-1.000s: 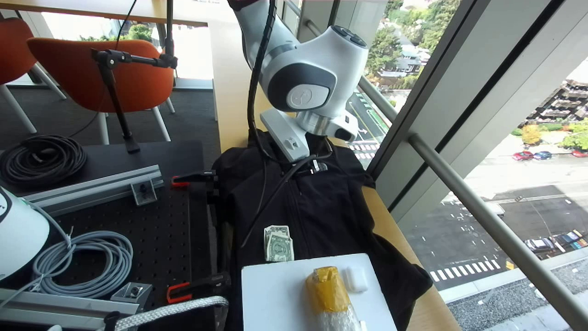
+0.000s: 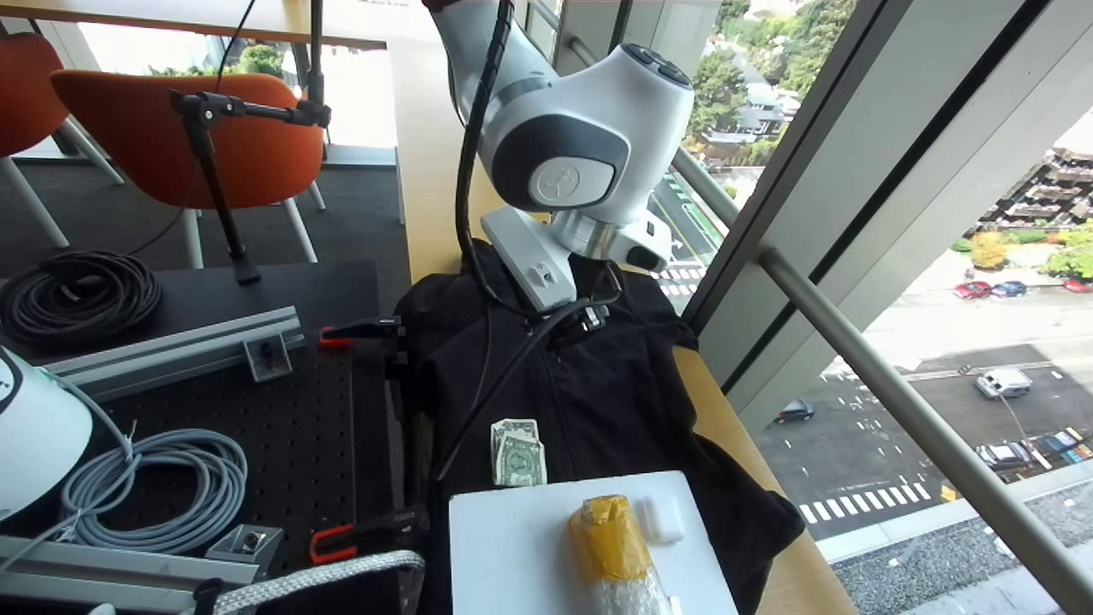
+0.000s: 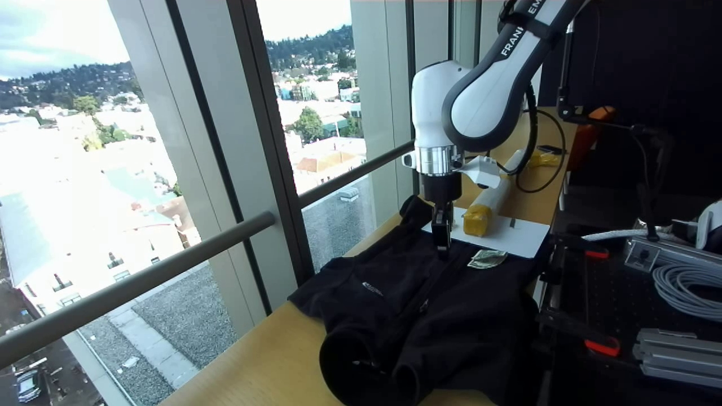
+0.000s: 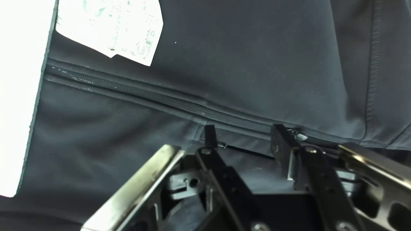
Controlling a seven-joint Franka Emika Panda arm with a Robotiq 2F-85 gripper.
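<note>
A black zip-up jacket [image 3: 386,284] lies spread over the wooden table. In the wrist view its long front zipper [image 4: 165,99] runs diagonally, with a metal zipper pull [image 4: 299,135] just beyond the right finger. My gripper is open over the jacket, its two dark fingers well apart and nothing held between them. A short pocket zipper [image 4: 246,151] shows in the gap between them. Dollar bills [image 2: 519,456] rest on the jacket beside the white board [image 2: 492,533]. How high the fingertips stand above the cloth is hard to tell.
On the board sit a yellow-taped, wrapped bundle [image 2: 615,548] and a small white object [image 2: 663,518]. Window and metal rail [image 2: 871,395] border one side; a black perforated board with coiled cable [image 2: 159,482] and clamps lies on the other.
The arm's wrist and gripper have shifted slightly down and to the right in exterior view 1. The hanging cable has swung a little; jacket, bills and board look unmoved.
</note>
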